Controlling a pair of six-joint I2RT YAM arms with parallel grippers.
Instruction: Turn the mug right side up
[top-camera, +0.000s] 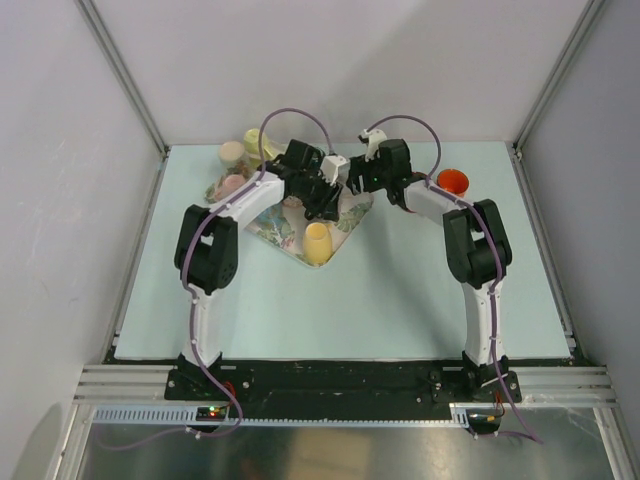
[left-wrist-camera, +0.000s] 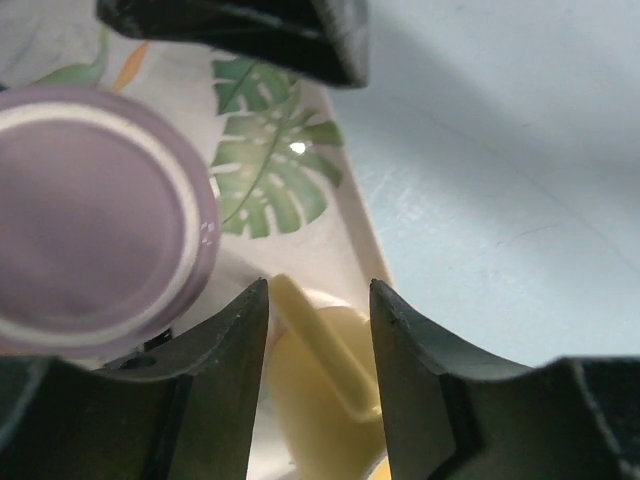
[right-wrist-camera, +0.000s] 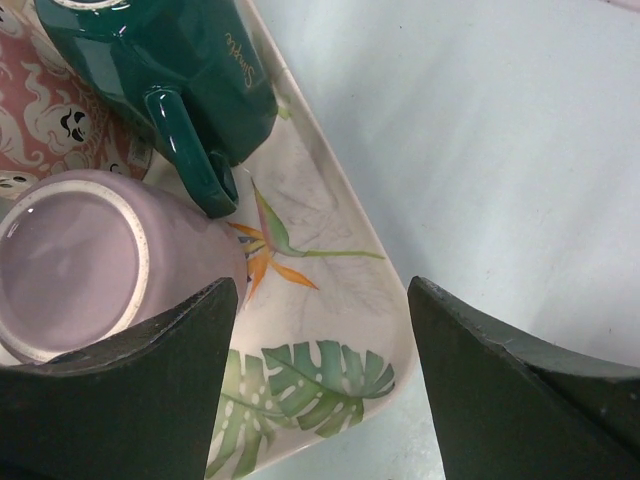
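In the left wrist view a lavender mug (left-wrist-camera: 80, 210) lies on the floral tray (left-wrist-camera: 270, 150), beside a pale yellow mug (left-wrist-camera: 320, 390) that is below the fingers of my left gripper, which stand apart. In the right wrist view the lavender mug (right-wrist-camera: 90, 260) lies on its side next to a teal mug (right-wrist-camera: 150, 70). My right gripper is open over the tray's edge, nothing between its fingers. In the top view both grippers are close together over the tray, hiding much of the lavender mug.
A patterned mug (right-wrist-camera: 40, 110) is beside the teal one. An orange mug (top-camera: 452, 182) stands at the back right, and more cups (top-camera: 232, 154) at the back left of the tray. The front and right of the table (top-camera: 420, 300) are clear.
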